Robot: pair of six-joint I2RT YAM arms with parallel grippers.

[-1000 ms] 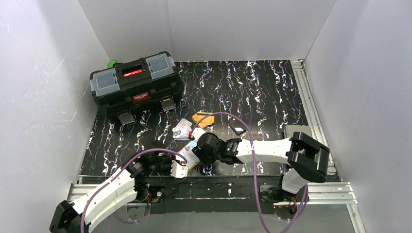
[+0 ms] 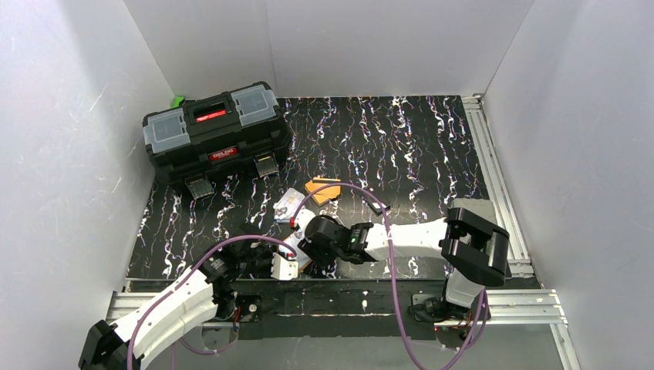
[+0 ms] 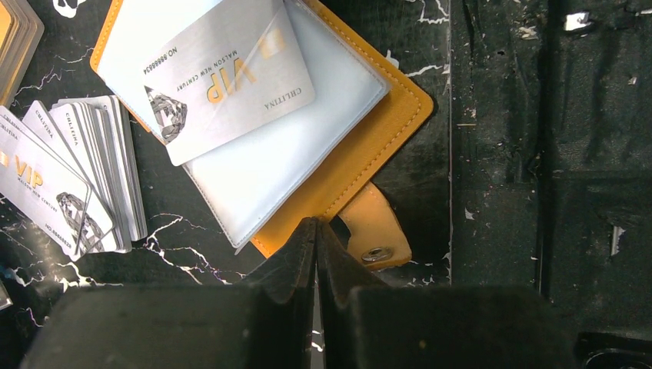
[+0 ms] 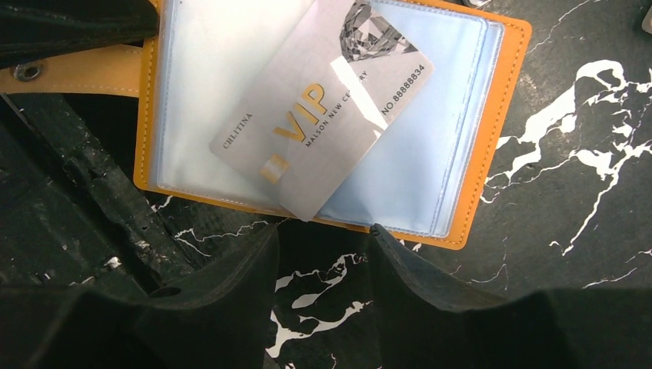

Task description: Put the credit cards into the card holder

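Observation:
The orange card holder [image 3: 377,146] lies opened on the dark marbled table, its pale clear sleeves [image 4: 430,154] facing up. One silver VIP card [image 4: 323,115] rests askew over the sleeves, a corner reaching the holder's long edge; whether any of it is inside a sleeve I cannot tell. My left gripper is shut at the holder's edge near the strap; I cannot see whether it pinches that edge. With an empty gap between its fingers, my right gripper stands open just outside the long edge, near the card's corner. More silver cards [image 3: 84,169] lie fanned beside the holder.
Orange pieces [image 2: 324,189] lie behind the cards, and a small dark object [image 2: 378,204] is to their right. A black toolbox [image 2: 216,135] fills the back left. The table's front edge [image 3: 451,154] runs close to the holder. The back right is clear.
My right arm has shifted left over the holder, its elbow swinging left as well. The left arm has stayed where it was.

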